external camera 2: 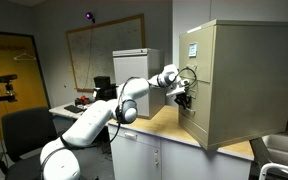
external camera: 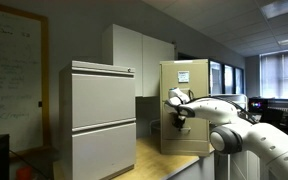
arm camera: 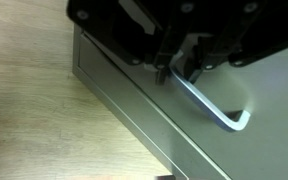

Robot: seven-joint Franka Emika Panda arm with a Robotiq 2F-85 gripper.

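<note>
A tall beige filing cabinet (external camera: 185,76) stands on the wooden tabletop, its drawer front facing the arm. In the wrist view, a pale curved drawer handle (arm camera: 223,119) runs off to the lower right from between the fingertips. My gripper is shut on one end of this handle, close against the drawer front. From the side, the gripper (external camera 2: 187,98) reaches the cabinet front (external camera 2: 193,119) at about mid-height. The arm and gripper hide part of the drawer front in both exterior views.
A grey two-drawer cabinet (external camera: 103,115) stands to the left on the same wooden tabletop (external camera: 156,161). White wall cupboards (external camera: 142,59) hang behind. Bare tabletop lies between the two cabinets. A black office chair (external camera 2: 22,130) is at the far left.
</note>
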